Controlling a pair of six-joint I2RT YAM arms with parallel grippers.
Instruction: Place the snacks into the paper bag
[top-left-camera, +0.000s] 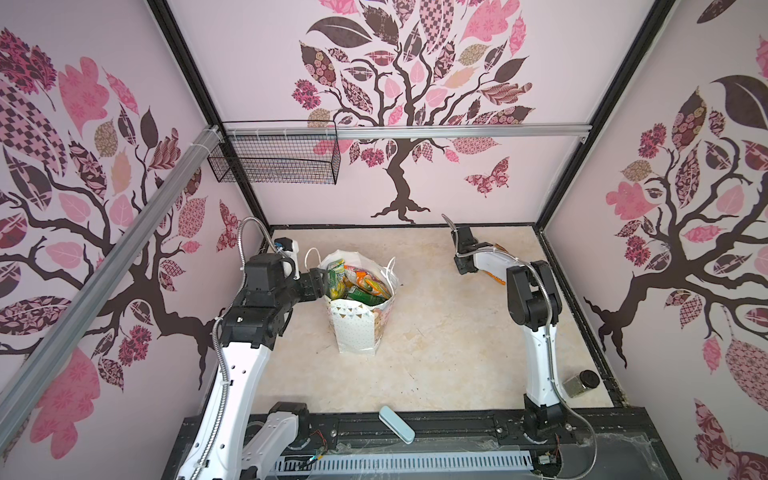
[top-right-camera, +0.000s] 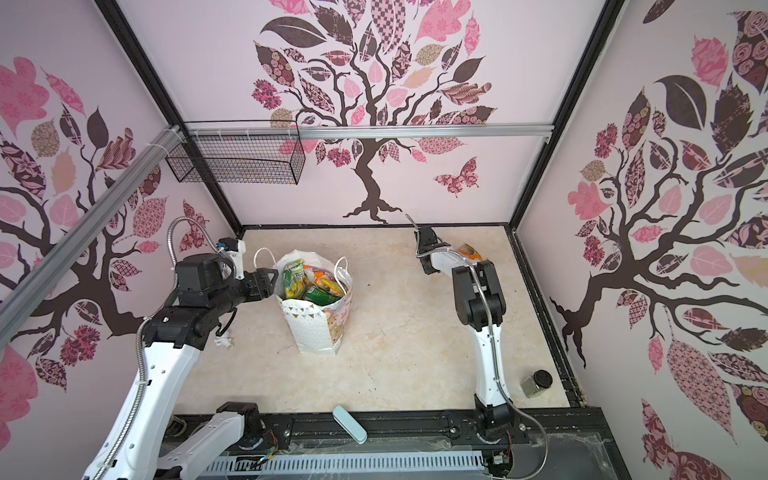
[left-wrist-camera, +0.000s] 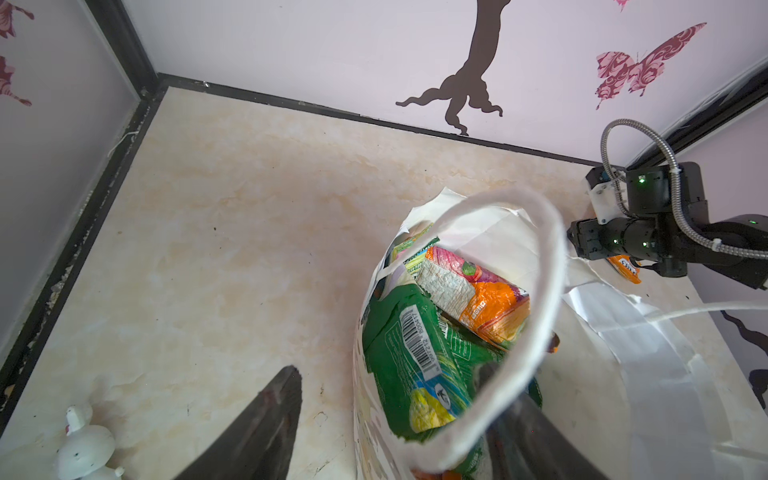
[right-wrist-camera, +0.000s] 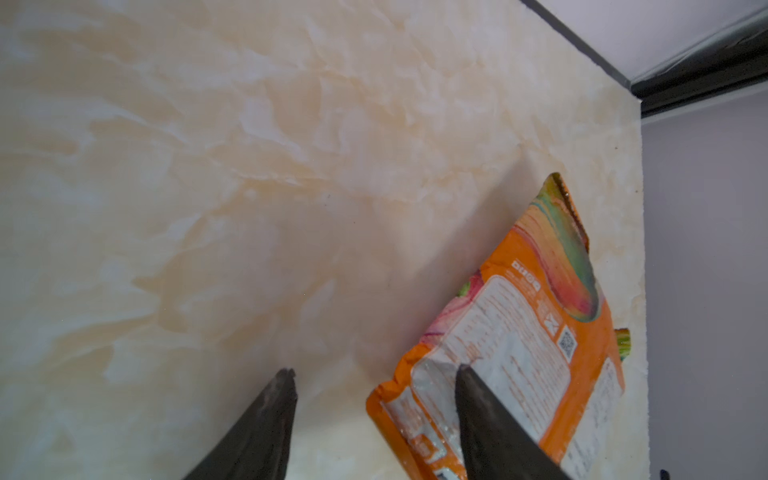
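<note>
The white paper bag (top-left-camera: 354, 326) stands upright on the left of the table. Green and orange snack packets (left-wrist-camera: 416, 360) fill its inside. At the bag's left rim my left gripper (top-left-camera: 320, 284) is open. One white handle (left-wrist-camera: 544, 296) loops close in front of its right finger in the left wrist view. An orange snack packet (right-wrist-camera: 520, 344) lies on the table at the far right. Over its near left corner is my right gripper, fingers apart, the right finger overlapping the packet. Whether that finger touches it I cannot tell.
A jar with a black lid (top-left-camera: 581, 382) lies near the front right corner. At the front edge rests a light blue object (top-left-camera: 397, 424). A small white figure (left-wrist-camera: 86, 448) sits left of the bag. The middle of the table (top-left-camera: 440, 336) is clear.
</note>
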